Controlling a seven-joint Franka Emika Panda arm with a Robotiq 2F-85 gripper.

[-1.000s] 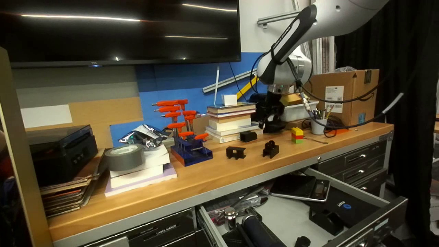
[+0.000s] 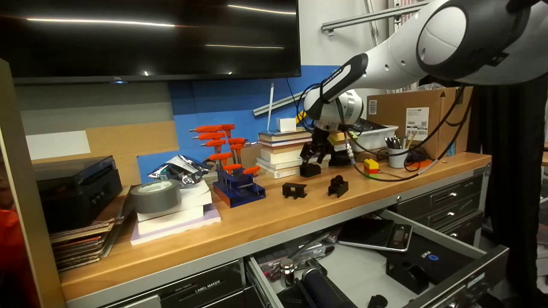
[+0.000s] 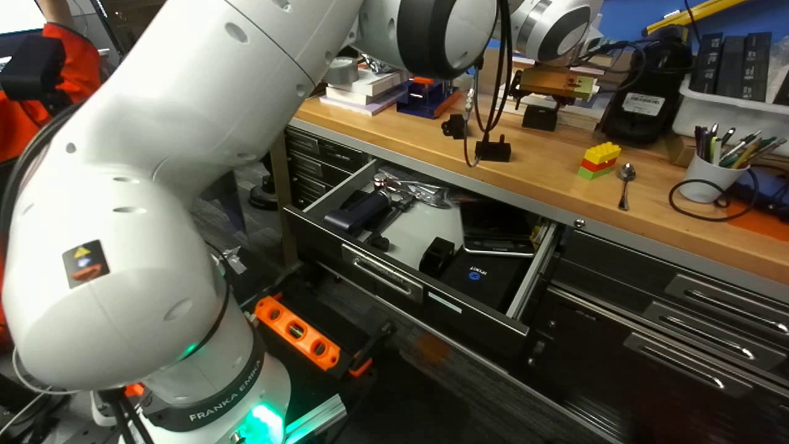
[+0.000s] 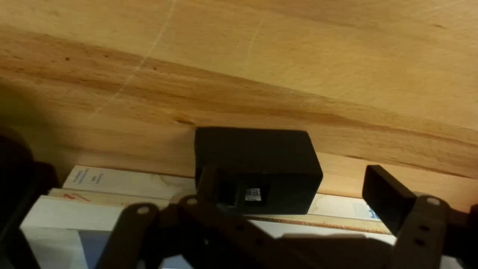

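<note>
A black block (image 4: 255,148) rests on the wooden bench against a stack of books (image 4: 89,210). My open gripper is over it, one fingertip (image 4: 386,190) clear of the block on the right, the other overlapping its left part in the wrist view. In exterior view 1 the gripper (image 2: 315,153) hangs just above the block (image 2: 309,170); whether they touch cannot be told. Two more black parts, a bracket (image 2: 294,190) and a piece with a rounded top (image 2: 338,185), stand closer to the bench's front edge.
Below the bench an open drawer (image 2: 457,279) holds tools and black parts. A toy-brick stack (image 3: 599,160), a spoon (image 3: 626,177) and a pen cup (image 3: 703,181) are to the right. Left of the books stands a hex-key holder (image 2: 239,189). Bare wood lies between the black parts.
The arm has swung left and lowered, carrying the gripper from right of the black block to just over it. The block and other bench objects stay where they were.
</note>
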